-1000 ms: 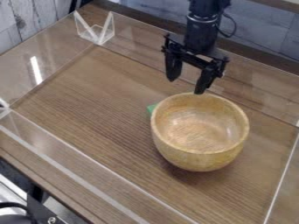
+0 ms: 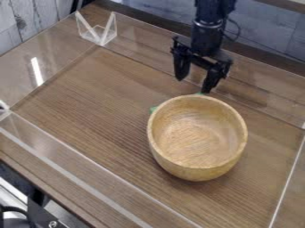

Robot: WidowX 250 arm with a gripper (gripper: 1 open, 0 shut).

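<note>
The black gripper (image 2: 192, 64) hangs over the back right of the wooden table, its fingers spread apart with no object clearly between them. In front of it stands a large tan wooden bowl (image 2: 197, 142), empty. A small green item (image 2: 154, 110) peeks out at the bowl's left rim, and another bit of green shows under the gripper behind the bowl, mostly hidden.
The left and front of the wooden table (image 2: 84, 107) are clear. A clear plastic V-shaped object (image 2: 98, 28) stands at the back left edge. Black cables lie at the bottom left corner.
The gripper has moved back, away from the bowl. The bowl sits slightly further left than a second ago.
</note>
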